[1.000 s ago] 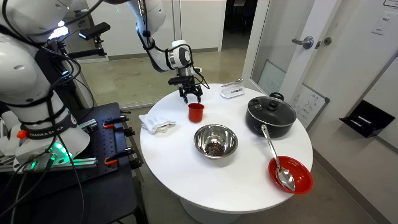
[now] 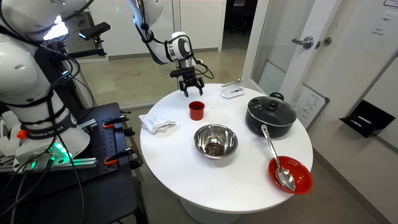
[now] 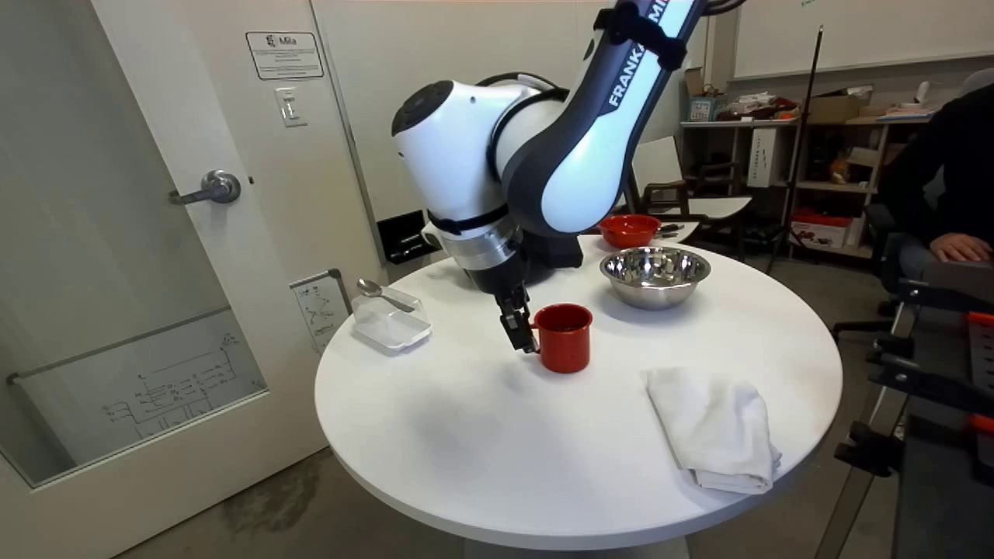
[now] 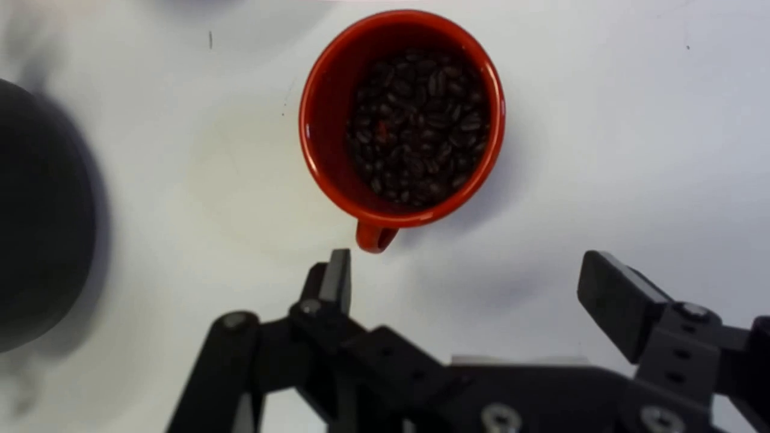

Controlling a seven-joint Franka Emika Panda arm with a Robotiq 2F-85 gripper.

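A red mug stands upright on the white table, apart from my fingers. Dark coffee beans fill part of it in the wrist view, and its handle points toward my gripper. The fingers are spread wide with only bare table between them. Seen from exterior view 1, the gripper hangs behind and above the mug. In exterior view 2 the fingers overlap the left side of the mug. A steel bowl nearer the table's middle has more beans at its bottom.
A black lidded pot and a red bowl with a large spoon occupy the right side. The white cloth lies at the left edge. Behind stands a clear tray with a spoon. The table's front is clear.
My gripper has risen and shifted slightly right in exterior view 1.
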